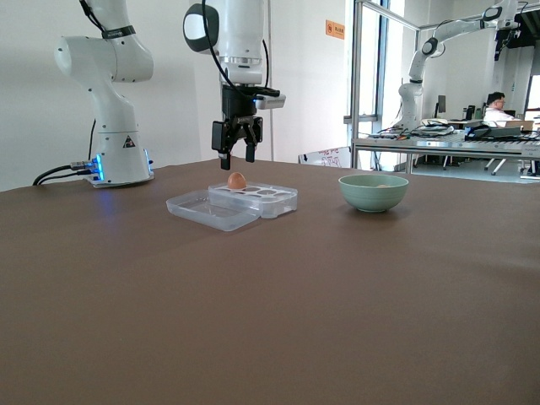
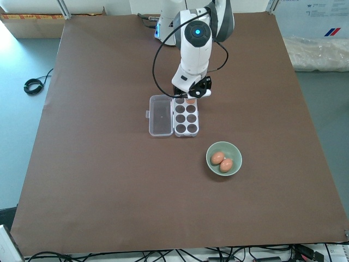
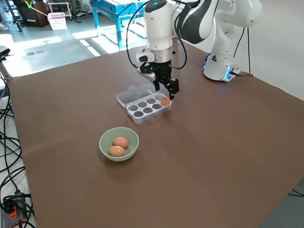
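A clear plastic egg carton (image 2: 186, 117) lies open, its lid (image 2: 161, 115) to the left in the left view. One brown egg (image 1: 237, 180) sits in a back compartment; the other visible compartments are empty. A green bowl (image 3: 118, 135) holds two brown eggs (image 3: 121, 142) and stands apart from the carton, nearer the front. My gripper (image 1: 237, 155) hangs above the carton, fingers apart and empty, over the back end near the egg.
The brown tabletop (image 2: 136, 191) is clear around the carton and bowl. The robot base (image 1: 118, 160) stands at the back, with cables. Cables and boxes run along the table's front edge outside it.
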